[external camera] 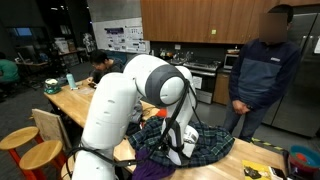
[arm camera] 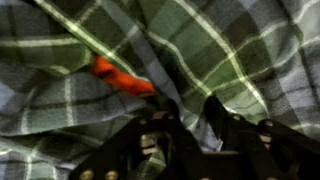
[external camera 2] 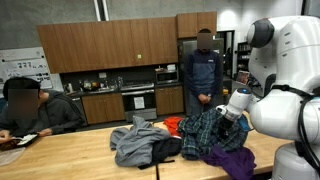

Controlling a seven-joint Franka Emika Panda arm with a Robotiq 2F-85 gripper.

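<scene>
A dark green and navy plaid cloth (external camera: 212, 145) lies crumpled on the table, and it also fills the wrist view with its folds (arm camera: 240, 60). My gripper points down into this cloth, its fingertips close against the fabric. Between the fingers a gap shows, with a fold of plaid in it; the fingers stand partly open. A small orange-red patch (arm camera: 120, 76) peeks out between folds, left of the fingers. In exterior view 1 the arm hides part of the cloth, and the fingertips are hard to make out there.
Purple cloth (external camera 2: 232, 160) lies at the near side of the plaid one. Grey cloth (external camera 2: 140, 140) and a black piece (external camera 2: 166, 148) lie beside the pile, with red cloth (external camera 2: 172, 125) behind. A person (external camera: 262, 70) stands behind the table. Bare tabletop (external camera 2: 70, 155) stretches left.
</scene>
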